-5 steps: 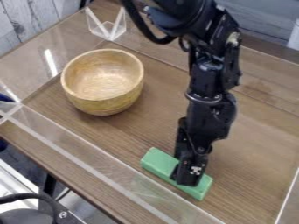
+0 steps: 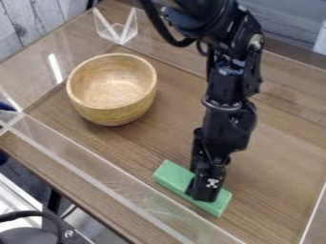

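Observation:
The black robot arm reaches down from the top centre to the table, and its gripper (image 2: 208, 179) is low over a green rectangular block (image 2: 173, 179) near the front of the table. The fingertips overlap the block's middle and right part; whether they touch it cannot be told from this view. The dark fingers hide part of the block, and the gap between them is hard to make out.
A wooden bowl (image 2: 112, 84) sits on the wooden table (image 2: 274, 167) at the upper left, with a small clear V-shaped object (image 2: 116, 27) behind it. The right side of the table is clear. Cables lie at the lower left.
The arm and gripper have shifted very slightly over the block; the block and bowl look unmoved.

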